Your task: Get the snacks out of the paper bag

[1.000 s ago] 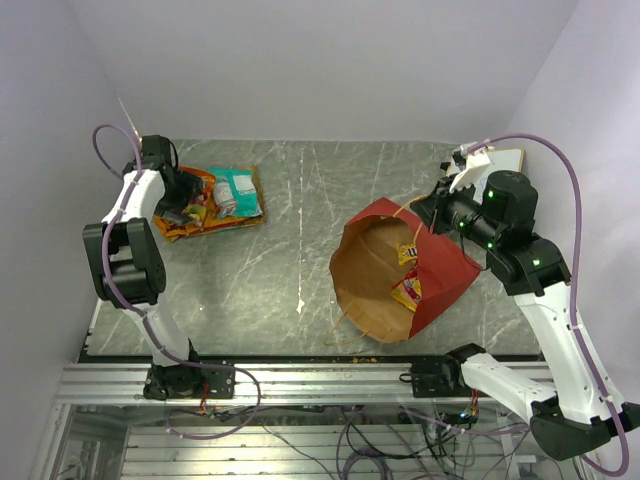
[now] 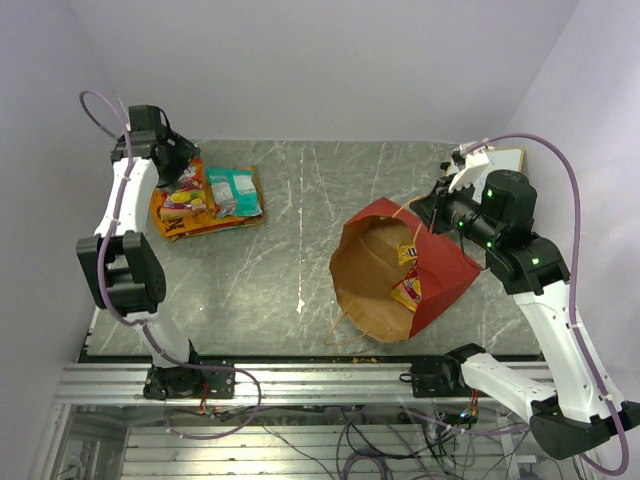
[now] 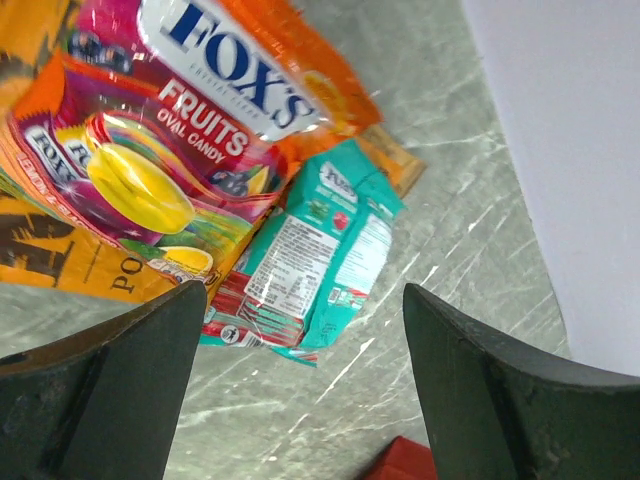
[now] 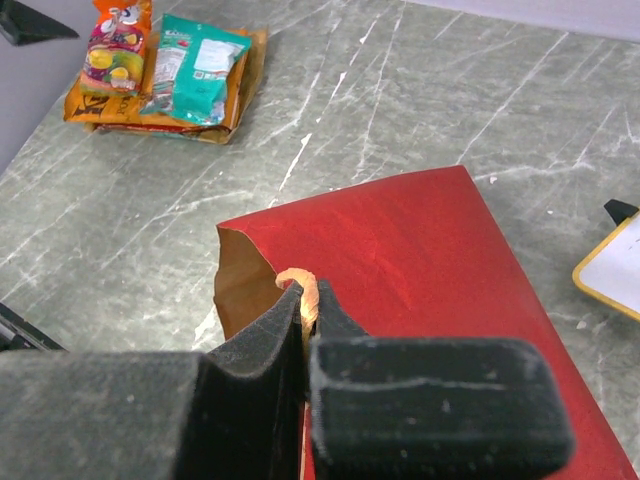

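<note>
The paper bag, red outside and brown inside, lies on its side with its mouth toward the front left. Inside it are a yellow packet and a red-yellow packet. My right gripper is shut at the bag's upper edge, a twisted paper handle between its fingertips. At the far left, a Fox's fruit candy bag and a teal packet rest on orange packets. My left gripper stands open above this pile, nothing between its fingers.
A white board with a yellow edge lies at the back right, behind the bag. Bare grey table separates the snack pile from the bag. Walls close in at the left, back and right.
My left gripper has drawn back and risen off the candy bag, leaving more of it uncovered on the pile. The right arm and paper bag have stayed still.
</note>
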